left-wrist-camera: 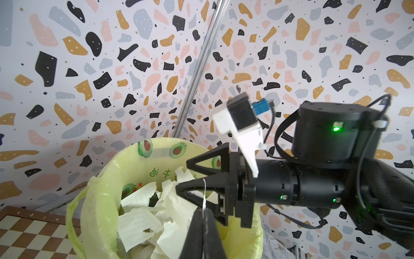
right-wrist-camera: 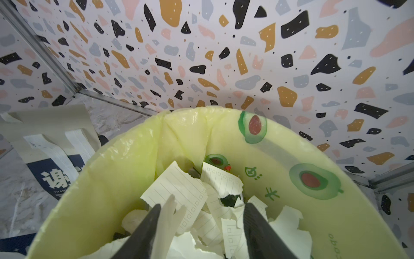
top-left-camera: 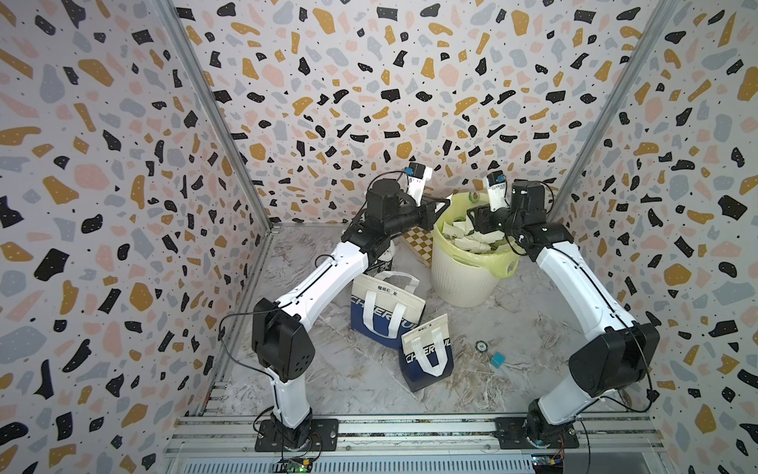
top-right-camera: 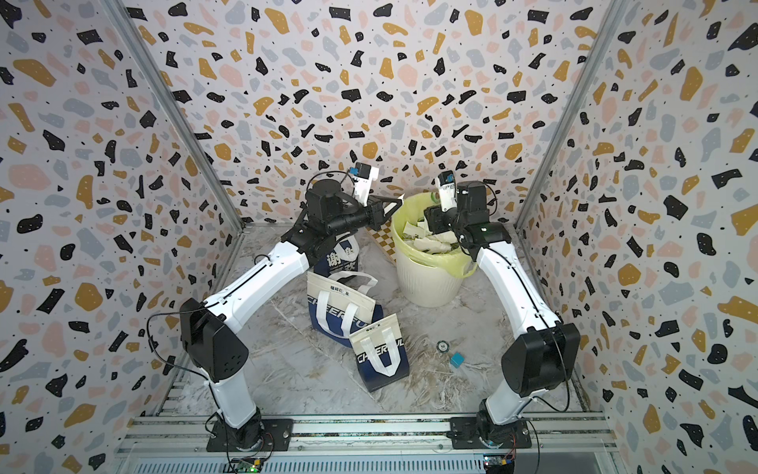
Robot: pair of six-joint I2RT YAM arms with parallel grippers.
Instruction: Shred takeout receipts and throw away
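Observation:
My left gripper [top-left-camera: 442, 204] is shut at the bin's left rim; in the left wrist view a thin white strip of paper [left-wrist-camera: 204, 194] stands between its fingertips. My right gripper hangs over the bin, fingers apart, with a blurred pale sliver beside one finger in its wrist view; whether it is held is unclear. The cream bin [top-left-camera: 462, 286], lined with a yellow avocado-print bag, holds many torn white receipt pieces [right-wrist-camera: 176, 194].
Two blue-and-white bags [top-left-camera: 383, 320] [top-right-camera: 379, 355] stand in front left, another behind them. A checkered board [left-wrist-camera: 36, 237] lies left of the bin. A small round object [top-left-camera: 481, 346] and a blue item [top-left-camera: 497, 359] lie in front.

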